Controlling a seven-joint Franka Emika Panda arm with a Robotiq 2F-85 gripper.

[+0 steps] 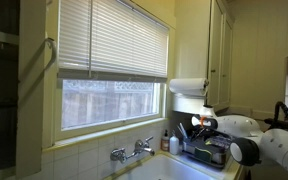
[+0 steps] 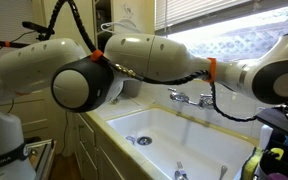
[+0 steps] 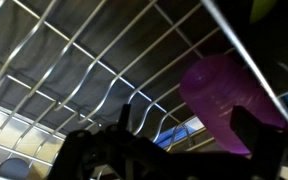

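The silver wire dish rack stands on the counter at the right of the sink, and its wires cross most of the wrist view. A magenta object, smooth and rounded, lies at the rack on the right of that view. My gripper is open over the rack, its dark fingers set wide apart. The right finger overlaps the magenta object's lower edge in the picture; whether they touch cannot be told. In exterior view 1 the gripper's tips are too small to make out.
Left of the rack stand soap bottles, with a paper towel roll above. The white sink is broad and mostly clear, and a wall faucet juts over it. Something blue shows below the wires.
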